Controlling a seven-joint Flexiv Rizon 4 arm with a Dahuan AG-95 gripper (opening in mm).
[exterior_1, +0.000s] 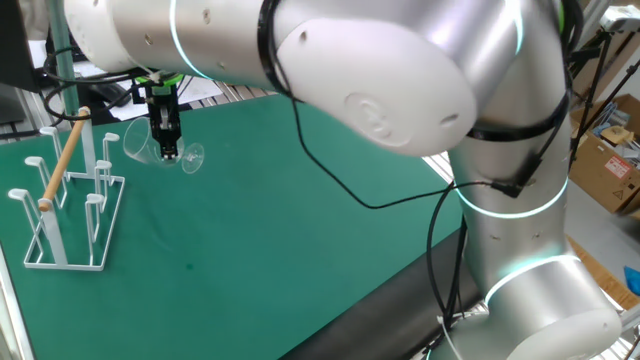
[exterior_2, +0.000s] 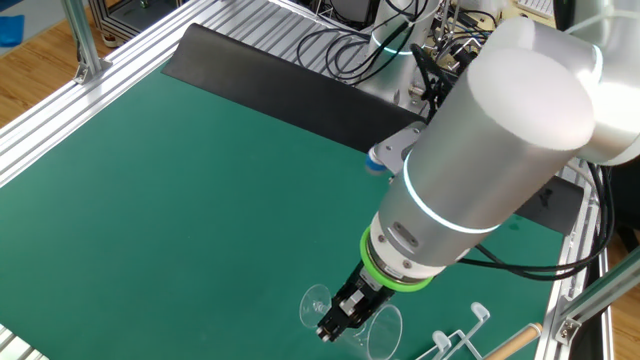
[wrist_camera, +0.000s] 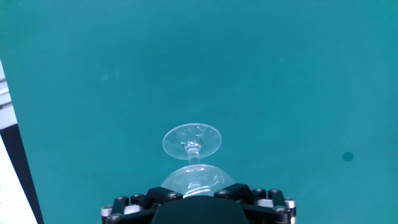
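Observation:
A clear stemmed glass (exterior_2: 385, 332) lies sideways at my gripper (exterior_1: 168, 154), its bowl towards the rack and its round foot (exterior_1: 193, 158) on the other side. My gripper appears closed on the sides of the bowl. In the second exterior view the gripper (exterior_2: 328, 334) crosses the glass at that same part. The wrist view shows the foot (wrist_camera: 192, 141) and stem beyond the fingers (wrist_camera: 165, 194); the gripper's dark body hides the actual contact. Whether the glass touches the mat cannot be told.
A white wire rack (exterior_1: 70, 266) with upright hooks and a wooden bar (exterior_1: 64, 160) stands close by, on the bowl side. Most of the green mat (exterior_1: 270, 220) is bare. A black cable (exterior_1: 340, 180) hangs from the arm.

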